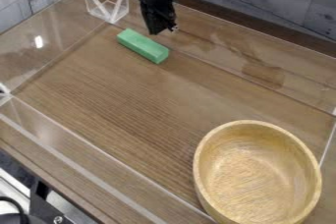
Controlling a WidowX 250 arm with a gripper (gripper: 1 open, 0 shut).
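Note:
My black gripper [155,16] hangs at the top centre of the camera view, above the wooden surface and a little behind a green rectangular block [143,45], apart from it. It is small and dark here, so I cannot tell whether its fingers are open or shut. The block lies flat, angled toward the lower right.
A clear plastic V-shaped piece [106,3] stands at the upper left, just left of the gripper. A large round tan bowl [256,177] occupies the lower right. The middle and left of the wooden table [118,120] are bare.

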